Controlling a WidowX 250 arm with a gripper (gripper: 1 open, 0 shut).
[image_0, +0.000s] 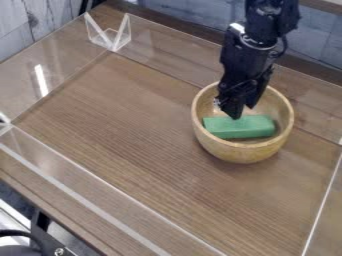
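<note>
A round wooden bowl (241, 150) stands on the right half of the wooden table, holding a green block (238, 128) that lies flat inside. The black gripper (238, 100) reaches down from the top over the back part of the bowl, its fingertips just above or behind the green block. Whether anything sits between the fingers cannot be told, nor how far apart they are.
A clear plastic V-shaped stand (111, 32) stands at the back left. The table (120, 150) is clear across its middle and front. A dark round object (20, 245) shows at the lower left edge.
</note>
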